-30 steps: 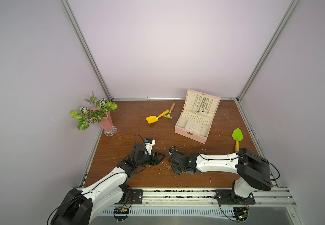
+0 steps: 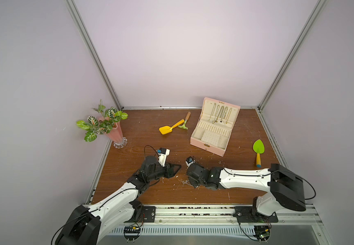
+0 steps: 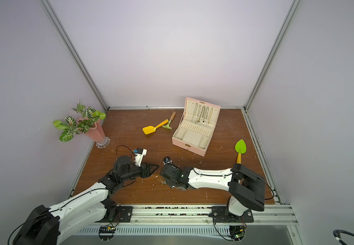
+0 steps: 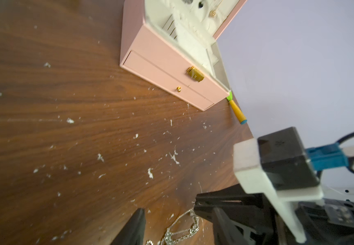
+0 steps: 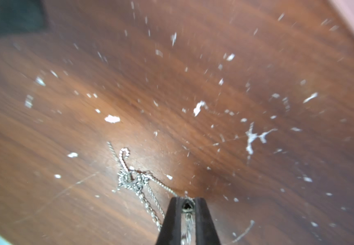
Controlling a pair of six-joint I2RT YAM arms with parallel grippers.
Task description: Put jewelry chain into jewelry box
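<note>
A tangled silver chain (image 5: pixel 132 179) lies on the wooden table, its lower end running between the fingers of my right gripper, which are nearly together around a small clump of it. The open pink jewelry box (image 2: pixel 209 143), with necklaces hanging in its lid, stands behind both arms at centre right. My left gripper is above the table left of my right one, fingers apart, nothing seen between them; the right arm shows beside it in the left wrist view.
A yellow scoop (image 2: pixel 165 129) and a small rake (image 2: pixel 185 123) lie at the back. A plant in a pink vase (image 2: pixel 115 134) stands at left, a green trowel (image 2: pixel 258 147) at right. The table before the box is mostly clear.
The right arm has shifted slightly right and toward the front, its elbow lower in the picture. The left gripper has moved slightly toward the back and right.
</note>
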